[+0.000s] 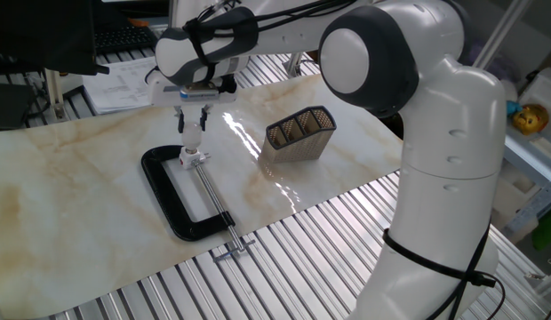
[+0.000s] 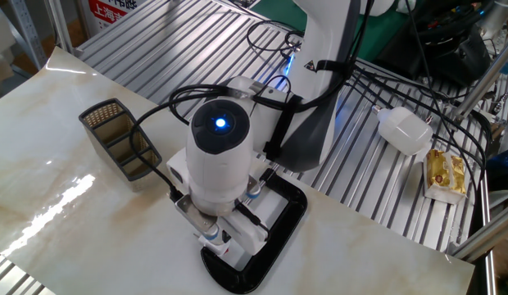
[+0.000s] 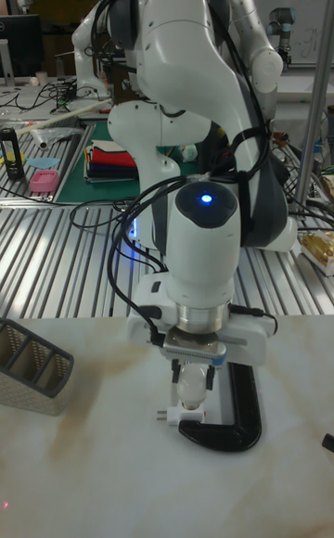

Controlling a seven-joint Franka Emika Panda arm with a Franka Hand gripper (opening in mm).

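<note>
A small pale bulb (image 1: 192,136) stands upright in a white plug-in socket (image 1: 188,157), beside the screw end of a black G-clamp (image 1: 166,197) lying on the marbled sheet. In the third exterior view, metal prongs stick out to the left of the socket (image 3: 186,415). My gripper (image 1: 192,126) points down over the bulb, one finger on either side of its upper part. The fingers (image 3: 219,377) are spread wider than the bulb (image 3: 192,386), so the fingers look open. In the second exterior view the hand hides most of the bulb.
A mesh organizer (image 1: 300,140) with several compartments stands near the hand. A white bulb-shaped object (image 2: 404,131) and a gold-topped box (image 2: 445,175) sit on the slatted metal table, away from the hand. The marbled sheet (image 1: 71,213) has wide bare areas.
</note>
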